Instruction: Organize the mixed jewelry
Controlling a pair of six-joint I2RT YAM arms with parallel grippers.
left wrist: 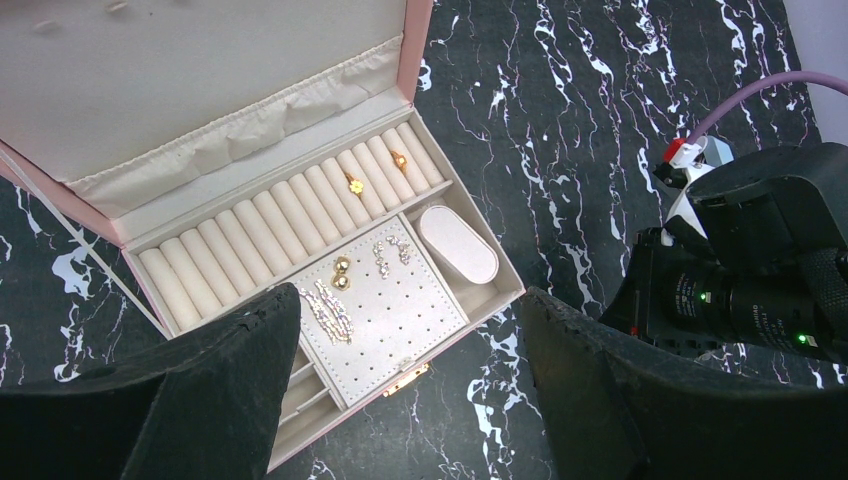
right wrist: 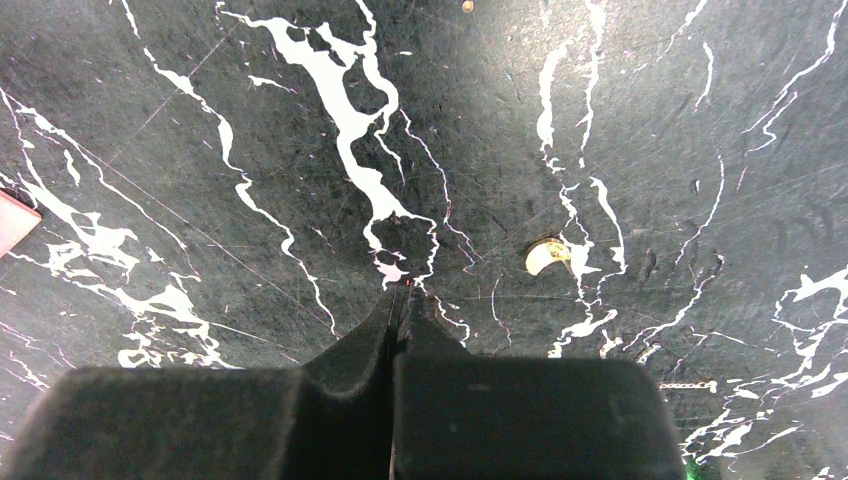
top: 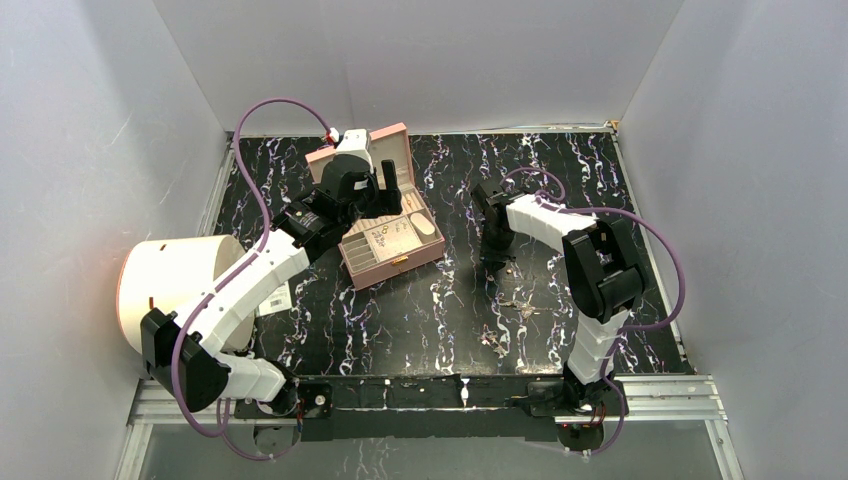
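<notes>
The pink jewelry box stands with its lid raised. In the left wrist view, two gold rings, a flower ring and another ring, sit in the ring rolls. Gold ball earrings, long sparkling earrings and smaller drop earrings lie on the perforated pad. My left gripper hovers open over the box, holding nothing. Beyond the box's right side, my right gripper is shut, nothing visible between its fingertips. A curved gold piece lies on the marble to its right, apart from it.
Loose jewelry forms a middle cluster and a front cluster on the table. A thin chain and a tiny gold bead also lie loose. The marble between the box and these pieces is clear. A white cylinder stands at left.
</notes>
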